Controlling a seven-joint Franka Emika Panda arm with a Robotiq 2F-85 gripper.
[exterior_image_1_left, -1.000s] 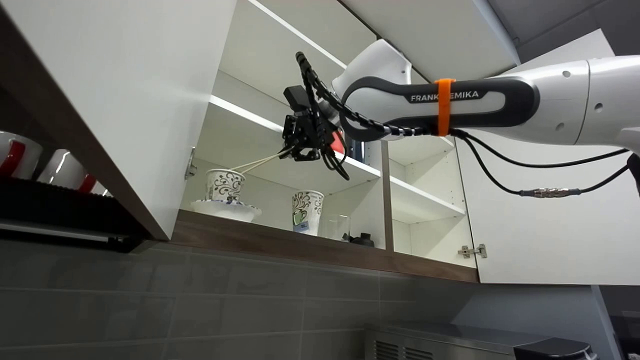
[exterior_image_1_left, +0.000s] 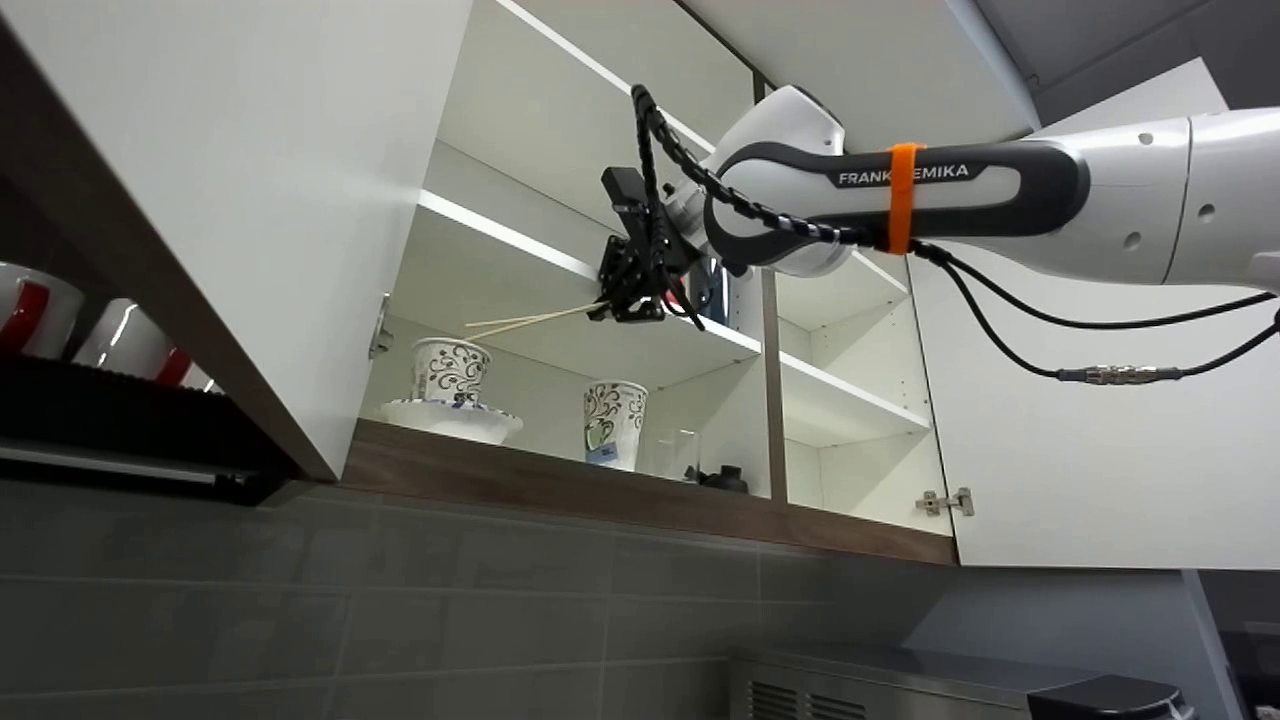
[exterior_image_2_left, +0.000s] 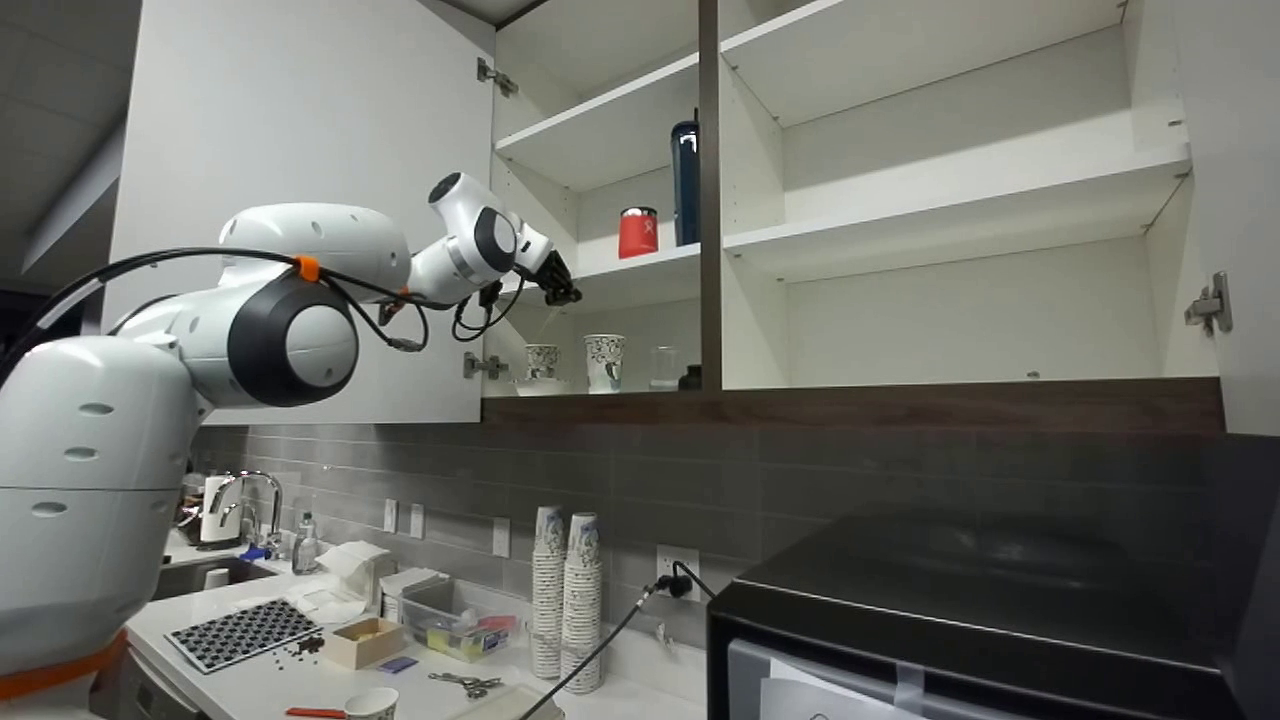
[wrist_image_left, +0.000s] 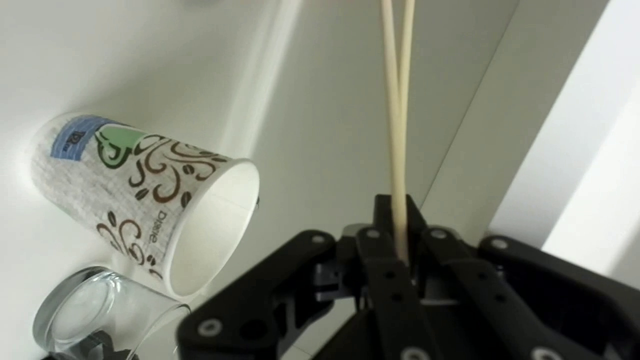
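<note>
Two thin wooden sticks (wrist_image_left: 394, 102) run up from my gripper, which is shut on their lower ends in the wrist view. From the first exterior side, the gripper (exterior_image_1_left: 630, 306) hangs in front of the open cabinet, with the sticks (exterior_image_1_left: 534, 319) pointing left. Their far tips are just above the rim of a short patterned paper cup (exterior_image_1_left: 450, 371), which sits on a stack of white bowls or plates (exterior_image_1_left: 450, 420). A taller paper cup (exterior_image_1_left: 614, 424) stands upright to the right, below the gripper; the wrist view shows this cup (wrist_image_left: 144, 192) empty-looking.
Right of the tall cup are a clear glass (exterior_image_1_left: 672, 454) and a small black object (exterior_image_1_left: 725, 479). The middle shelf (exterior_image_2_left: 612, 274) holds a red tumbler (exterior_image_2_left: 638, 233) and a dark bottle (exterior_image_2_left: 685, 180). An open cabinet door (exterior_image_1_left: 240, 180) bounds the left. The right-hand shelves are empty.
My gripper has shifted right and slightly upward-level with the sticks still held. The sticks now lie flatter, their tips farther right over the short cup. The cups have not moved.
</note>
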